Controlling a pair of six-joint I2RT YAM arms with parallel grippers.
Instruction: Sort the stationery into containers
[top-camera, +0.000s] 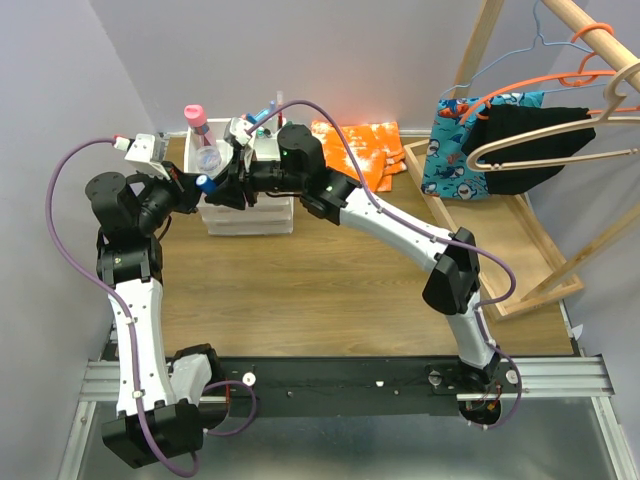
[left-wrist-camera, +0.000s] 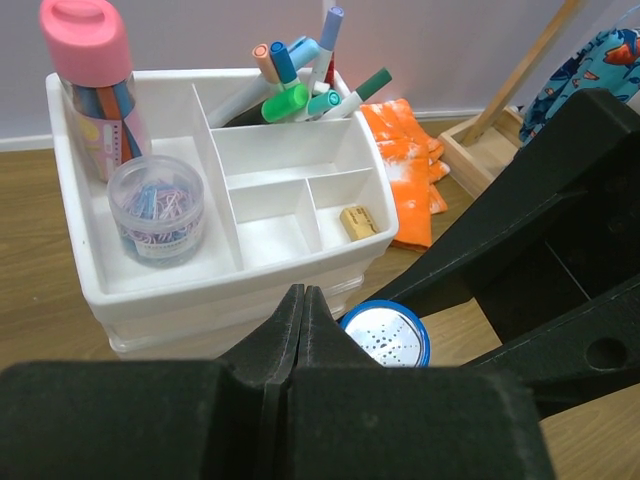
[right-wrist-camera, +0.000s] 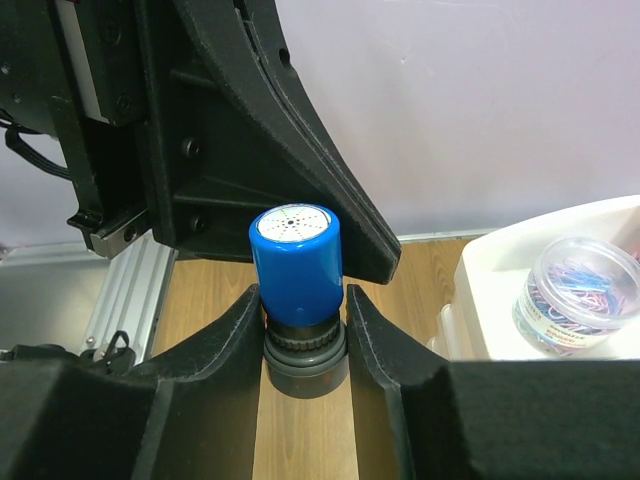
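A small cylinder with a blue cap and white dotted top (right-wrist-camera: 297, 250) stands upright in the right wrist view, with my right gripper shut on its grey lower part. My left gripper is shut, nothing showing between its fingertips. Its tips are right beside the blue cap (left-wrist-camera: 387, 335) in the left wrist view; whether they touch it I cannot tell. The white divided organizer (left-wrist-camera: 190, 283) stands behind both grippers. In it are a pink-lidded bottle (left-wrist-camera: 92, 80), a clear tub of paper clips (left-wrist-camera: 157, 210), several markers (left-wrist-camera: 289, 102) and a small tan block (left-wrist-camera: 358, 222).
An orange cloth (top-camera: 366, 150) lies right of the organizer. At the far right stands a wooden rack (top-camera: 545, 240) with hangers and cloths. The wooden tabletop (top-camera: 320, 290) in front is bare.
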